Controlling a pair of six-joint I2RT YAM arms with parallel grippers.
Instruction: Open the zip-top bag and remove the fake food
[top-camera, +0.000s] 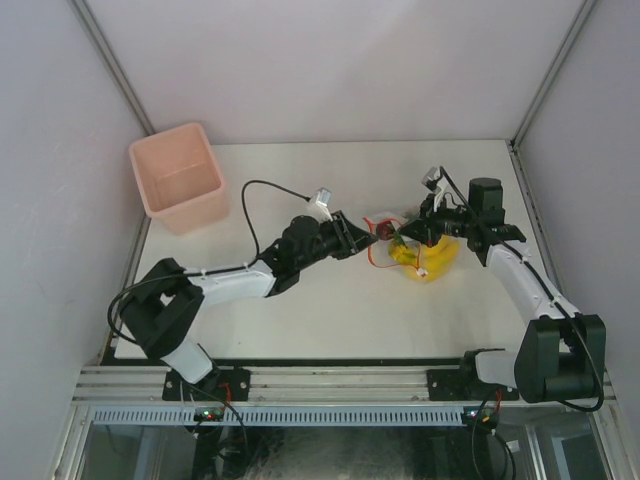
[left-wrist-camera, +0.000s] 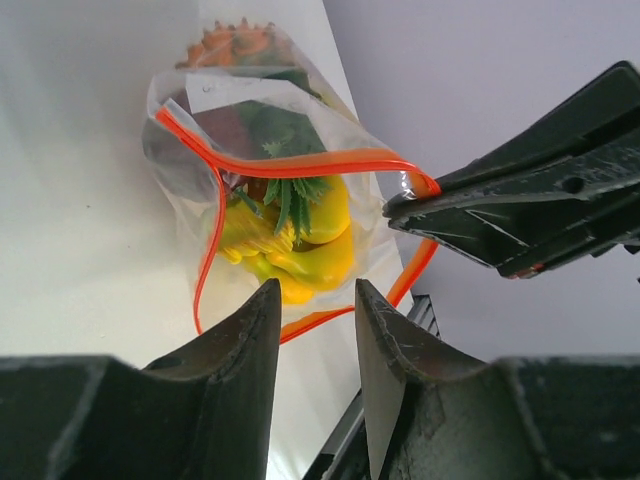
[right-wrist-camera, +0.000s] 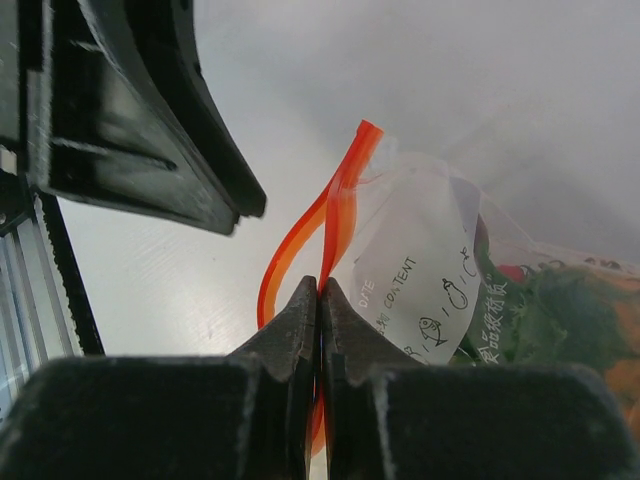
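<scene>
The clear zip top bag (top-camera: 393, 258) has its orange-rimmed mouth spread toward my left gripper (top-camera: 365, 236). Inside are yellow banana-like food (left-wrist-camera: 310, 262), green leafy tops (left-wrist-camera: 290, 190) and darker pieces. My right gripper is shut on the orange rim (right-wrist-camera: 345, 190) at the mouth's upper corner. My left gripper stands open just in front of the mouth, with nothing held between its fingers.
A pink bin (top-camera: 178, 182) sits at the back left. The white table (top-camera: 300, 320) is clear in front and around the middle. Walls close in behind and at both sides.
</scene>
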